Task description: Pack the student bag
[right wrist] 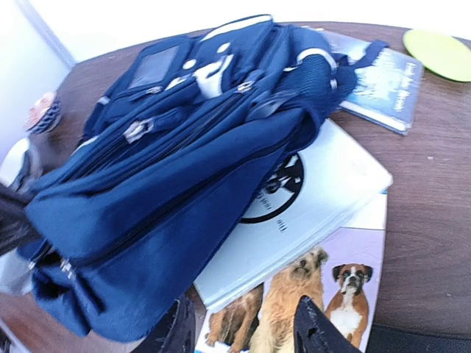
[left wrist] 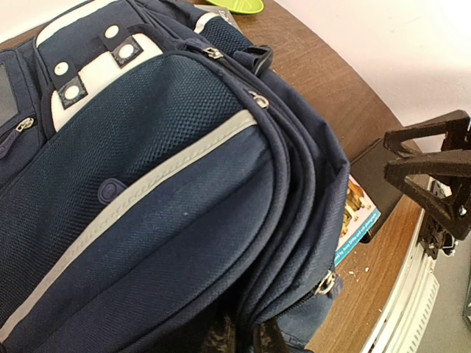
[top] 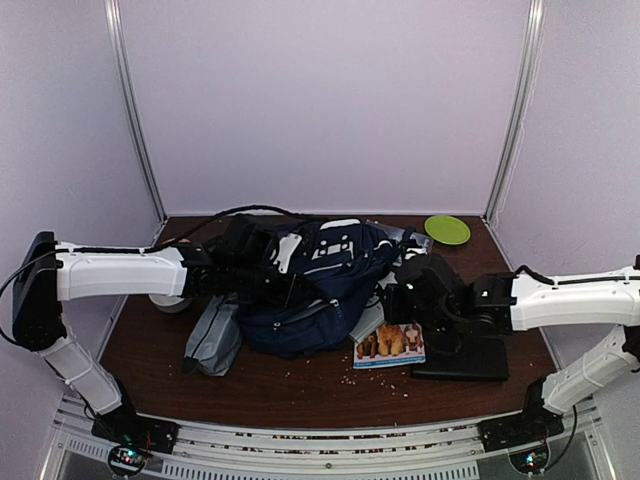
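The navy backpack [top: 330, 280] lies across the middle of the table. My left gripper is shut on the backpack's opening edge at its front. My right gripper stands part open to the right of the bag, its fingers apart, above a book with dogs [top: 388, 345]. A white notebook [right wrist: 324, 184] lies on that book, partly under the bag, and a blue book [right wrist: 379, 88] lies behind. A black flat case [top: 460, 365] lies at the front right. A grey pouch [top: 212, 340] sits left of the bag.
A green plate [top: 447, 229] is at the back right. A white bowl [top: 168, 300] is at the left, partly hidden. The front strip of table is mostly clear, with small scattered crumbs.
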